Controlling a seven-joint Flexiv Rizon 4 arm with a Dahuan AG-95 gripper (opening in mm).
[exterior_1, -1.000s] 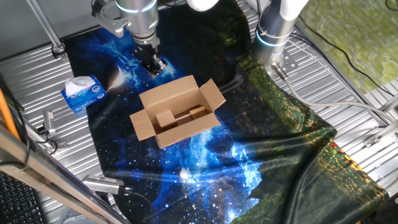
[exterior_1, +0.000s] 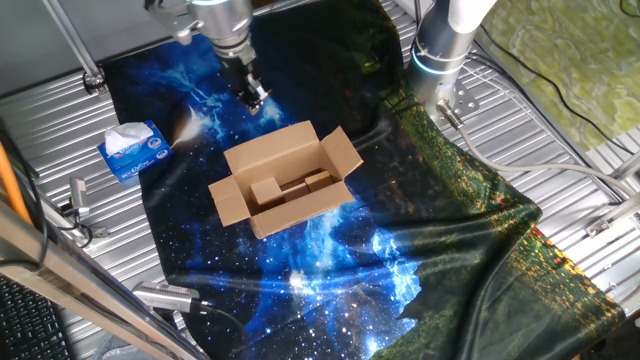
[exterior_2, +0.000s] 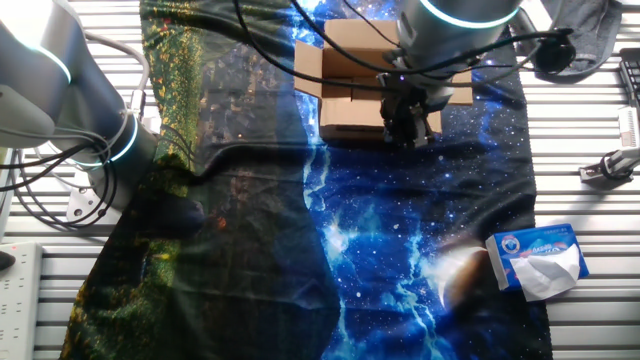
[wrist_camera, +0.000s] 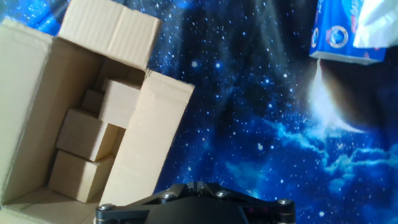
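An open cardboard box (exterior_1: 290, 215) lies on the dark cloth, its flaps spread outward. Inside it sit several small cardboard blocks, among them a pale one (wrist_camera: 119, 102) resting higher than its neighbours and another block (wrist_camera: 81, 174) near the box's lower end. My gripper (exterior_1: 258, 101) hangs above the cloth behind the box in exterior view 1, apart from it. In the wrist view the gripper's fingers (wrist_camera: 180, 190) meet at the bottom edge, right of the box, with nothing visible between them.
A blue tissue box (exterior_1: 135, 152) stands at the cloth's left edge in exterior view 1. The base of my arm (exterior_1: 440, 60) rises at the back right. Wrinkled cloth (exterior_1: 470, 250) covers the right side; open cloth lies between the tissue box and the cardboard box.
My gripper has shifted slightly up and right in exterior view 1, a little farther from the box. The box, its blocks and the tissue box have stayed put.
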